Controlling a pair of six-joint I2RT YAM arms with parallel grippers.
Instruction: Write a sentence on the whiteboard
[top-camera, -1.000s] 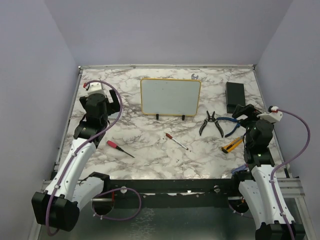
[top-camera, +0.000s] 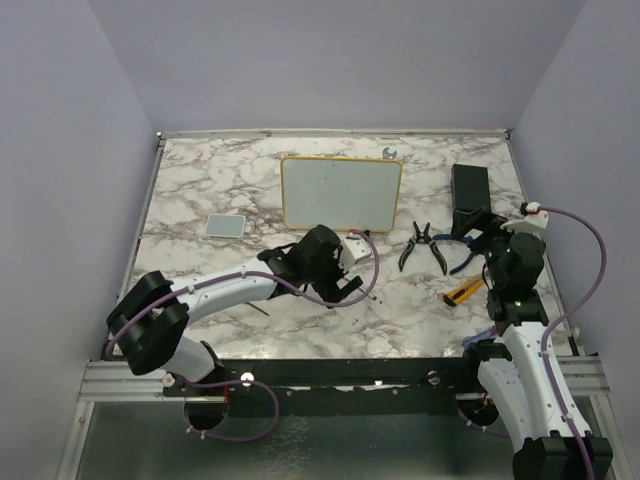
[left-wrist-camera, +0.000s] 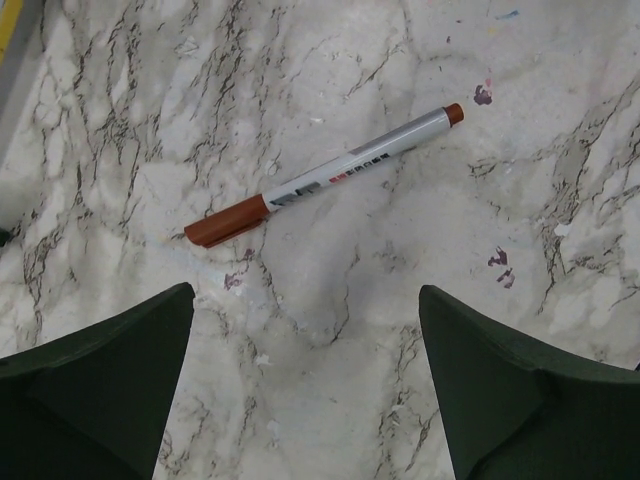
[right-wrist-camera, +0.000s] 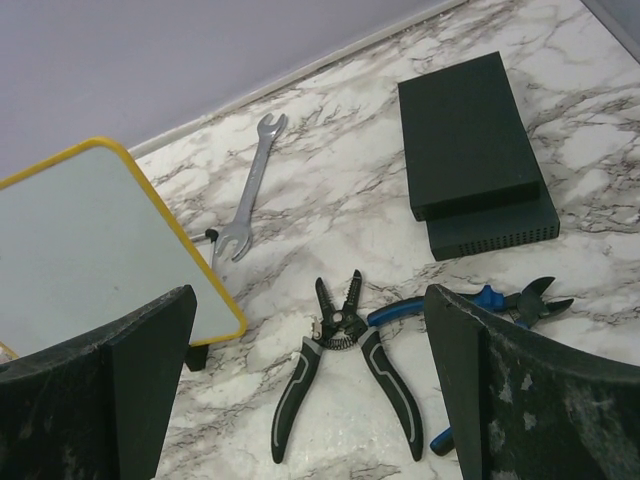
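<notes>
The whiteboard (top-camera: 340, 192), yellow-framed and blank, stands near the back middle of the table in the top view. In the left wrist view a marker (left-wrist-camera: 345, 165) with a brown cap lies slantwise on the marble surface, its cap end to the left. My left gripper is open above the table, its fingers (left-wrist-camera: 110, 365) on the near side of the marker and nothing between them. From above, the left arm covers most of the marker. Over the right part of the table, my right gripper also stands open and empty; the whiteboard's corner shows at its left.
Wire strippers (right-wrist-camera: 343, 350), blue-handled cutters (right-wrist-camera: 520, 305), a wrench (right-wrist-camera: 250, 190) and a black box (right-wrist-camera: 475, 145) occupy the right and back. A yellow knife (top-camera: 464, 290) lies near the right arm. A small white panel (top-camera: 225, 225) rests at left. The front middle is clear.
From the far left, my left arm has swung right and forward across the table until its gripper is over the marker. The right arm has barely shifted; the tabletop objects stay put.
</notes>
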